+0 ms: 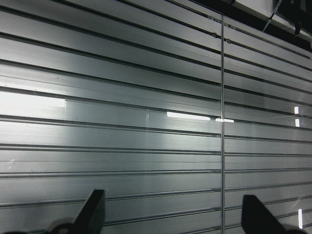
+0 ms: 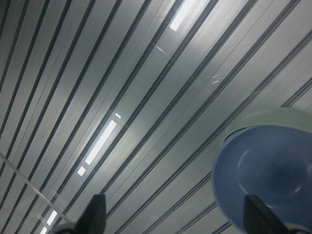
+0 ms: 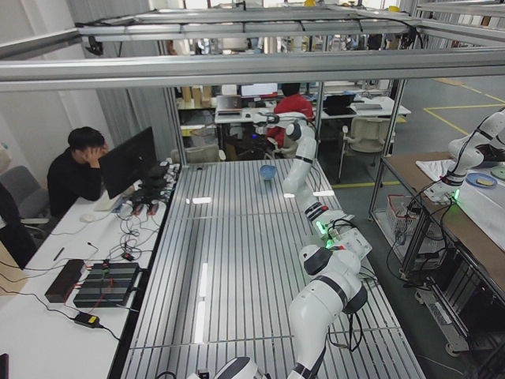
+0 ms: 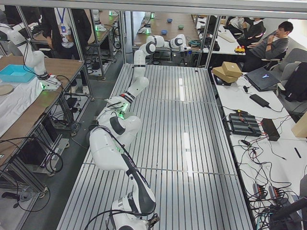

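A blue bowl [image 2: 263,170] rests in a pale green bowl [image 2: 273,114] on the slatted metal table [image 3: 229,276], at its far end in the camera left view [image 3: 267,172]. My right gripper is open above and beside the stacked bowls, its fingers empty. My left gripper stands open over bare slats at the opposite end, nothing between its fingers.
The middle of the table is clear. Both arms are mounted along one long side. A white desk [image 3: 39,332] with a monitor, boxes and cables borders the other side; aluminium frame posts rise at the corners.
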